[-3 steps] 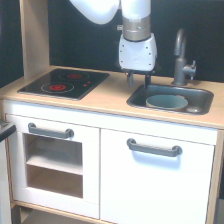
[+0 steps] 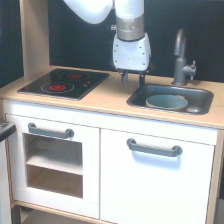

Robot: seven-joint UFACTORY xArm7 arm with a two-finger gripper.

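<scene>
My gripper [image 2: 133,78] hangs fingers down from the white arm, over the wooden counter between the stovetop and the sink. Its two dark fingers stand apart, with nothing visible between them. A teal bowl [image 2: 166,102] sits in the dark sink [image 2: 203,101] to the right of the gripper and a little nearer the front. No contact shows between the gripper and the bowl.
Left of the gripper lies a black stovetop [image 2: 62,83] with red rings. A dark faucet [image 2: 181,65] rises behind the sink. Below, the cabinet doors carry a left handle [image 2: 50,132] and a right handle [image 2: 153,149]. Bare counter [image 2: 112,94] separates stovetop and sink.
The arm and gripper have shifted slightly to the left. The bowl, sink and cabinet doors look the same.
</scene>
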